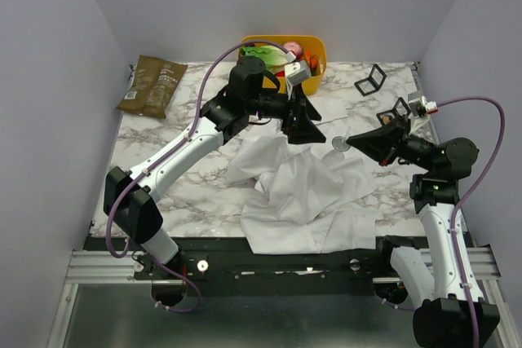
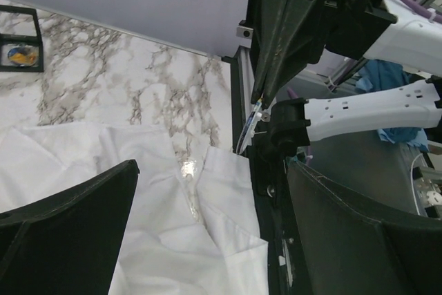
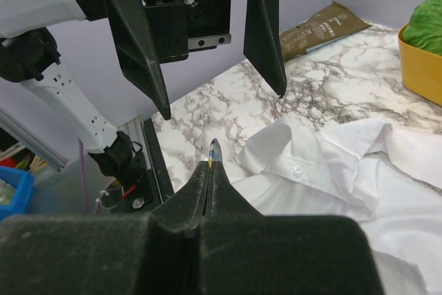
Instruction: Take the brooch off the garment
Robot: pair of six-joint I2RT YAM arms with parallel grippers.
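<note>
The brooch [image 1: 339,143], a thin, pale round piece, stands out from the tips of my right gripper [image 1: 349,142], which is shut on its edge. In the right wrist view the brooch [image 3: 215,150] shows nearly edge-on just past the closed fingertips. My left gripper [image 1: 303,132] is open and apart from the brooch; its spread fingers [image 3: 264,39] show above it in the right wrist view, nothing between them. Below both grippers the white garment [image 1: 298,201] lies crumpled on the table, clear of the brooch.
A yellow basket of toy vegetables [image 1: 322,71] stands at the back. A brown bag [image 1: 152,85] lies at the back left, and two black frames [image 1: 371,79] are at the right. Bare marble table [image 1: 204,201] shows left of the garment.
</note>
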